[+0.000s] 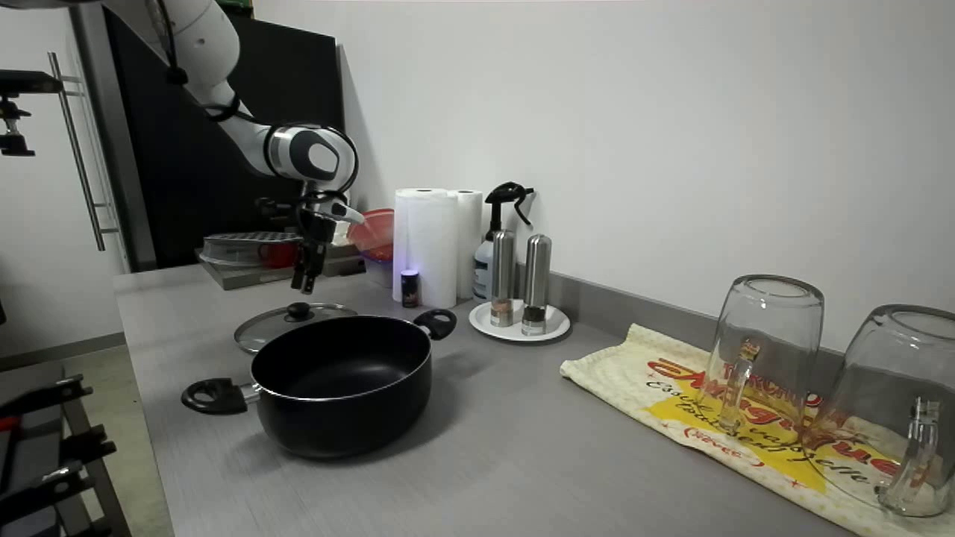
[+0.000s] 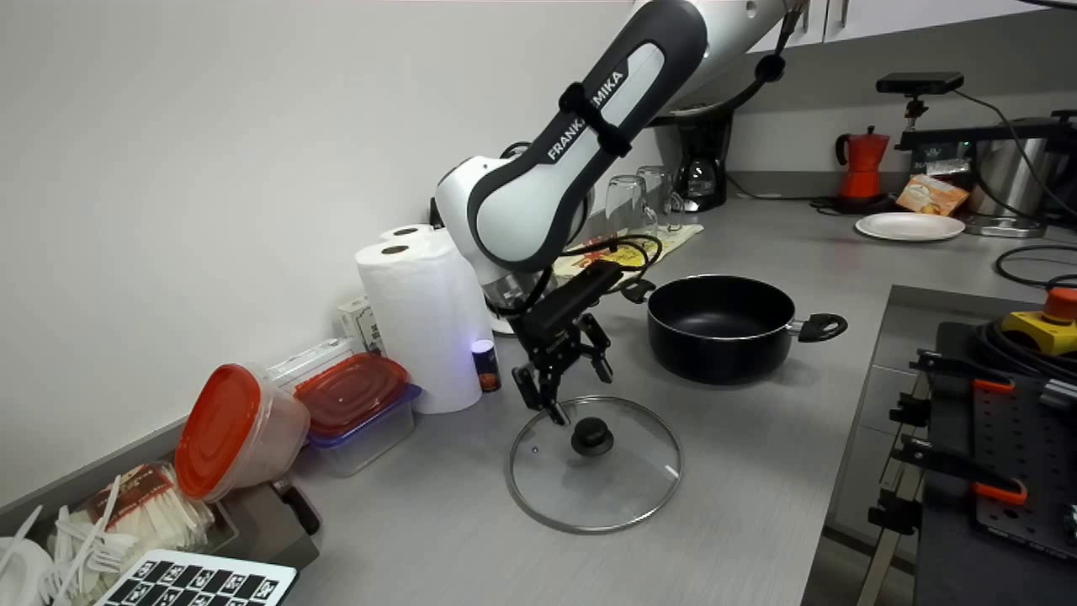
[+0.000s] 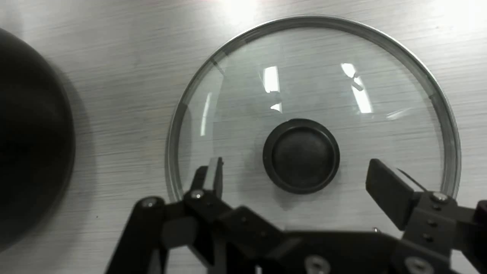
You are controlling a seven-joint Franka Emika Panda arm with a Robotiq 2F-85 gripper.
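Observation:
A round glass lid (image 2: 596, 495) with a metal rim lies flat on the grey counter, its black knob (image 3: 301, 156) facing up. My gripper is open above the lid, its two fingers far apart and nothing between them; in the wrist view the knob appears just beyond the line of the fingertips, between them sideways. From the side, the gripper (image 1: 304, 285) is close over the lid's knob (image 1: 298, 310), apparently not touching it. Next to the lid stands an empty black pot (image 1: 345, 394) with two handles, uncovered.
Paper towel rolls (image 1: 425, 250) and a small dark shaker (image 2: 485, 365) stand by the wall near the lid. A white plate (image 1: 519, 330) carries two grinders. Plastic containers (image 2: 242, 429) sit on the lid's far side from the pot. Counter in front of the pot is clear.

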